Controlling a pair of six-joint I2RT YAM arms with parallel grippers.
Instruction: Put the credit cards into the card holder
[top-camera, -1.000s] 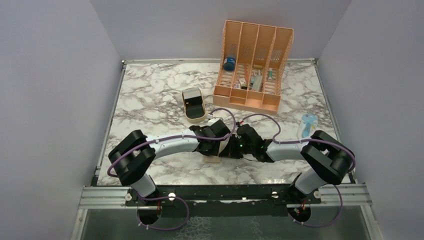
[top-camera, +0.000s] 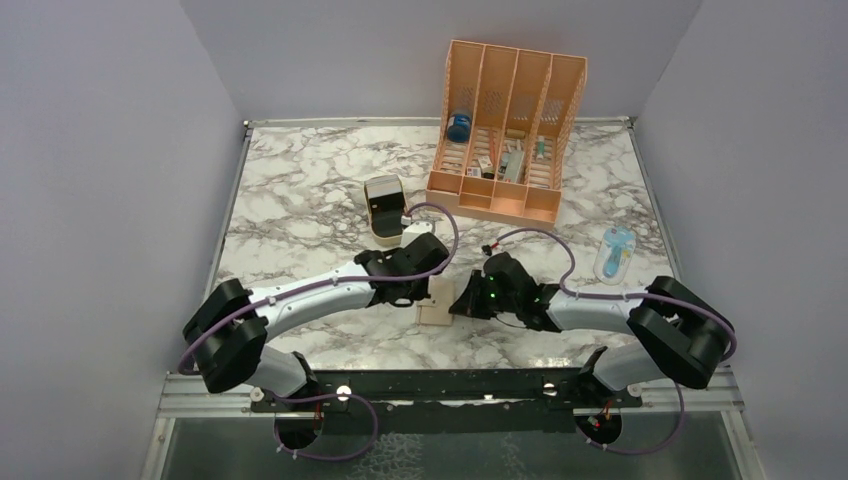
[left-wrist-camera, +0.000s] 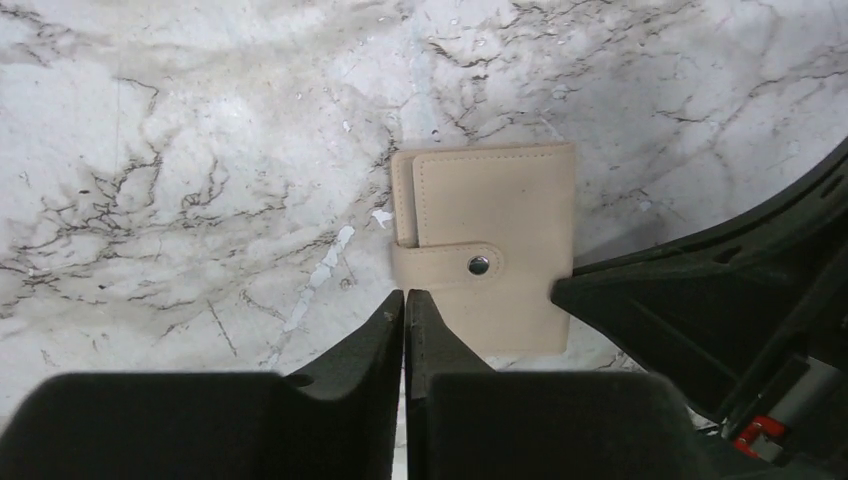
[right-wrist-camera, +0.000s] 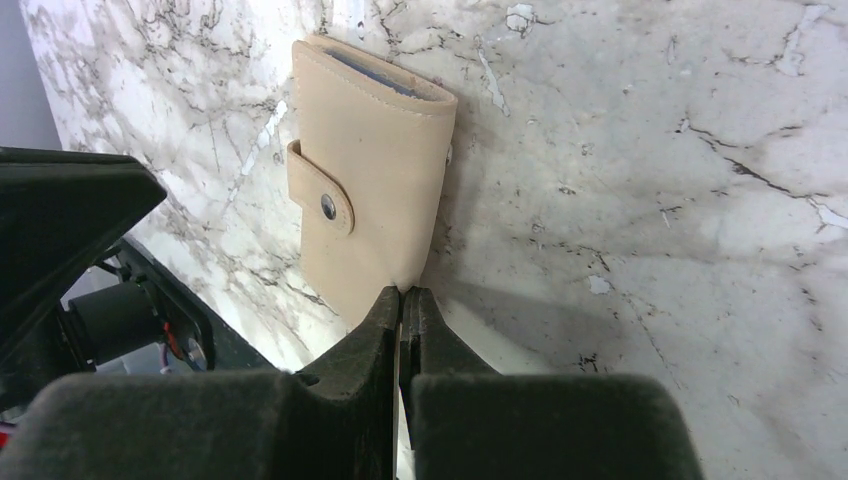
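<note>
The beige leather card holder (top-camera: 435, 312) lies on the marble table between my grippers, its strap snapped with a metal stud (left-wrist-camera: 478, 265). In the right wrist view my right gripper is shut at the near edge of the holder (right-wrist-camera: 370, 170); whether it pinches that edge is hard to tell. My left gripper hangs over the holder's strap side, its fingertips close together, nothing visible between them. No loose card can be made out.
A beige-rimmed black box (top-camera: 388, 222) stands behind the left arm. An orange compartment organizer (top-camera: 505, 208) with small items is at the back, a blue item (top-camera: 614, 252) on the right. The left of the table is clear.
My left gripper has lifted and moved up and left, uncovering more of the card holder. The right arm and the holder have shifted slightly right.
</note>
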